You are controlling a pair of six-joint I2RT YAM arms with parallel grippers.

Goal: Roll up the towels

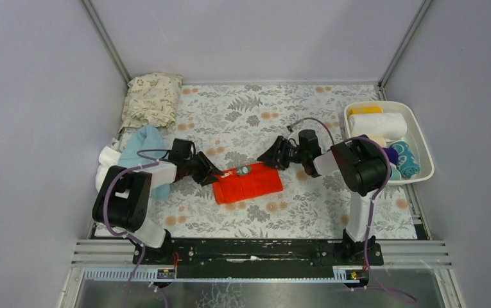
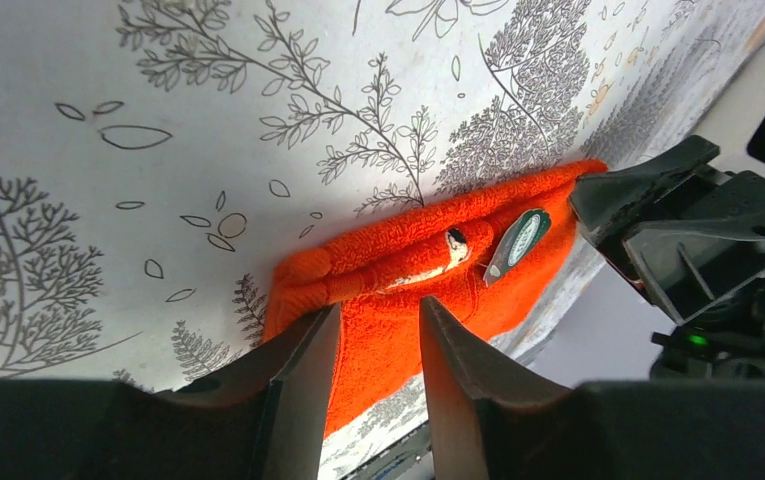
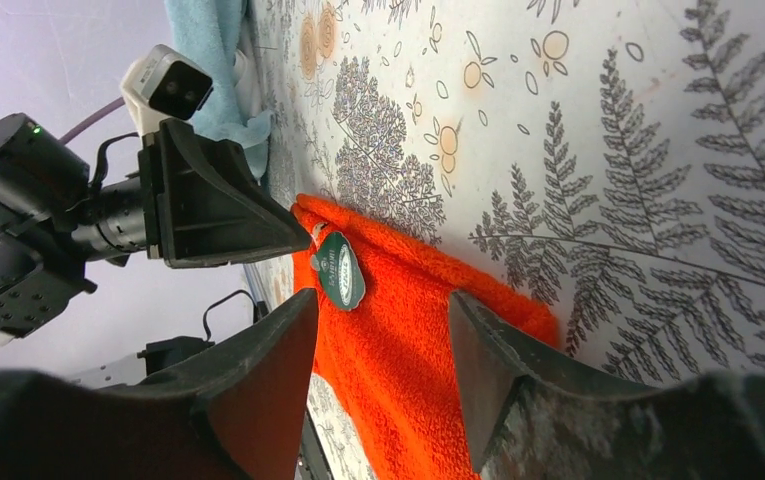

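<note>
The red-orange towel (image 1: 247, 185) lies flat near the middle front of the table. In the left wrist view its far edge is a narrow raised fold (image 2: 408, 265) with a dark oval label beside it. My left gripper (image 1: 219, 174) is low at the towel's far left corner, its fingers (image 2: 303, 375) part open with red cloth showing between them. At the far right corner my right gripper (image 1: 262, 160) stands open, fingers (image 3: 483, 365) apart over the towel. Whether either gripper's tips touch the cloth I cannot tell.
A white bin (image 1: 426, 149) at the right holds several rolled towels. On the left lie a light blue towel (image 1: 142, 149), white cloths (image 1: 109, 156) and a patterned cloth stack (image 1: 153, 99). The table behind the red towel is clear.
</note>
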